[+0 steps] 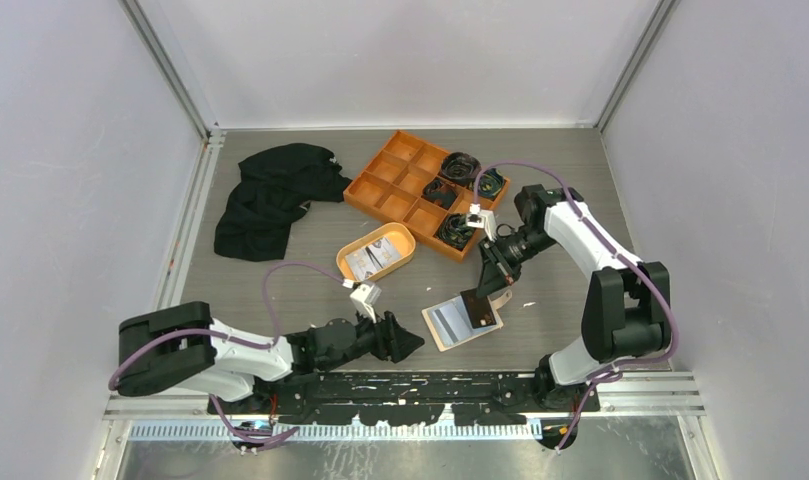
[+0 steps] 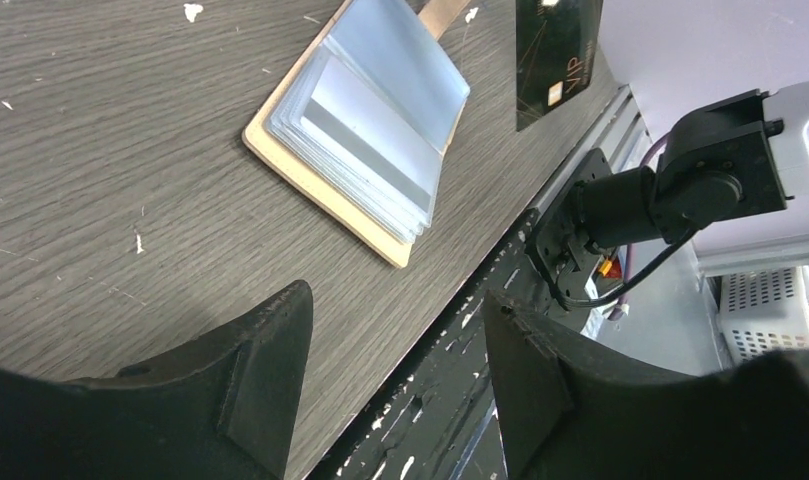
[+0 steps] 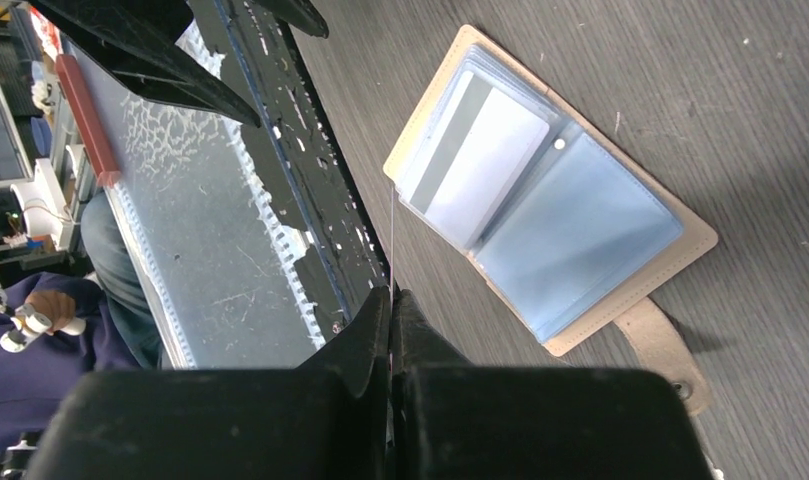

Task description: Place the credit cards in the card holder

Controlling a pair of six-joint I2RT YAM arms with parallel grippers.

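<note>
The open card holder (image 1: 450, 325) lies on the table, pale sleeves facing up, its strap to the right. My right gripper (image 1: 490, 280) is shut on a black VIP card, held upright above the holder; in the right wrist view it shows only as a thin edge between the fingertips. My left gripper (image 1: 400, 340) stands low to the left of the holder, its fingers apart with nothing between them, seen in the left wrist view pointing toward the holder (image 2: 280, 150).
An orange oval tray (image 1: 407, 250) with cards sits behind the left gripper. An orange compartment box (image 1: 390, 175) with coiled cables stands at the back, a black cloth (image 1: 260, 200) at back left. The table between tray and holder is clear.
</note>
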